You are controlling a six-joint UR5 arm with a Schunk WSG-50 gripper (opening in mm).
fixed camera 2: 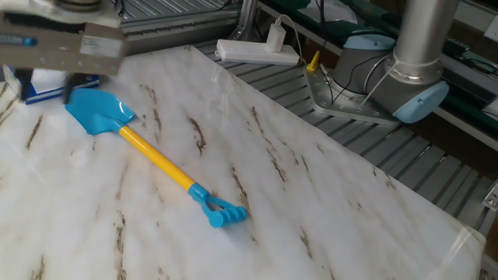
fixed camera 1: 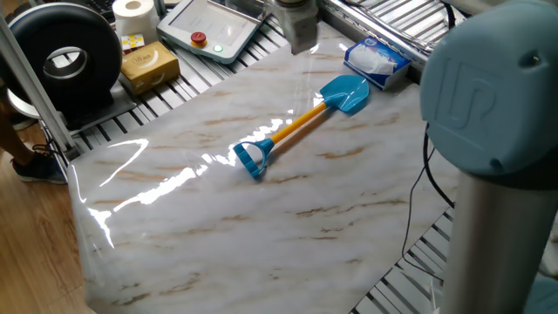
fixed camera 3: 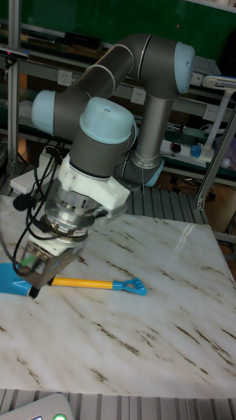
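A toy shovel with a blue blade (fixed camera 1: 346,94), a yellow shaft (fixed camera 1: 298,123) and a blue handle (fixed camera 1: 253,158) lies flat on the marble-patterned table. My gripper (fixed camera 2: 49,84) hangs above the table at the blade end of the shovel. In exterior view 2 its two dark fingers (fixed camera 2: 75,81) stand well apart, and nothing is held between them. Exterior view 1 shows only the gripper's lower part at the top edge, clear of the shovel. From exterior view 3, the gripper covers part of the blade (fixed camera 3: 12,280).
A blue-and-white tissue pack (fixed camera 1: 377,62) lies beyond the blade. Past the table edge are a teach pendant (fixed camera 1: 212,30), a brown box (fixed camera 1: 150,67) and a black ring-shaped object (fixed camera 1: 65,61). A power strip (fixed camera 2: 257,53) sits near the arm's base. Most of the table is bare.
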